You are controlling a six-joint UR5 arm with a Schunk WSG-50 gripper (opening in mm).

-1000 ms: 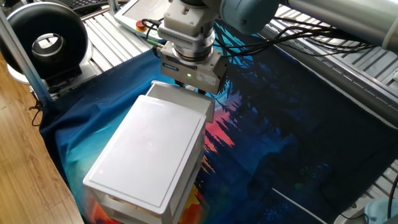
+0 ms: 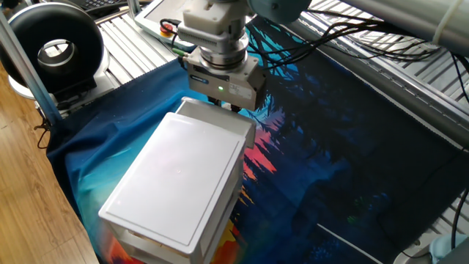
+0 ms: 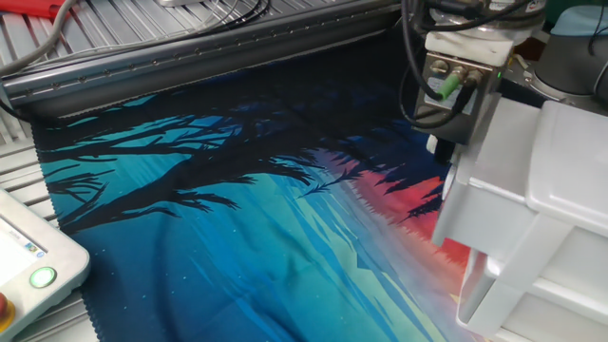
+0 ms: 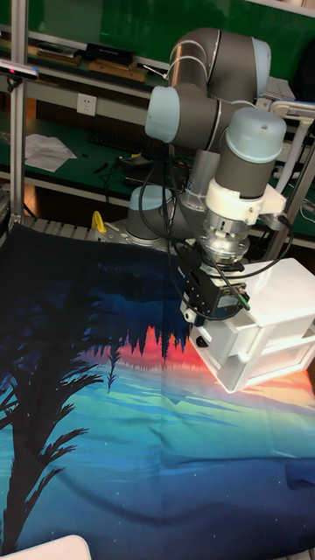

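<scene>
A white drawer cabinet (image 2: pixel 172 180) stands on the printed cloth, its flat lid facing up. Its top drawer (image 2: pixel 212 117) sticks out a short way beyond the lid on the side facing my gripper (image 2: pixel 224 105). The gripper points down right at the drawer's front; in the second exterior view the drawer (image 3: pixel 489 180) shows beside the gripper body. Two dark fingers reach down behind the drawer's front edge, a little apart. Their tips are mostly hidden, so whether they hold the drawer's front or handle cannot be seen. No contents show inside the drawer.
Most of the printed cloth (image 2: pixel 322 169) is bare, with wide free room away from the cabinet. A tablet-like pendant with a red button (image 2: pixel 168 28) lies at the far edge. A black ring-shaped object (image 2: pixel 55 55) stands at the left. Cables hang off the arm.
The wrist and upper arm have shifted slightly left in the first exterior view. The cabinet and its drawer front have moved very slightly right; the drawer sticks out about as before.
</scene>
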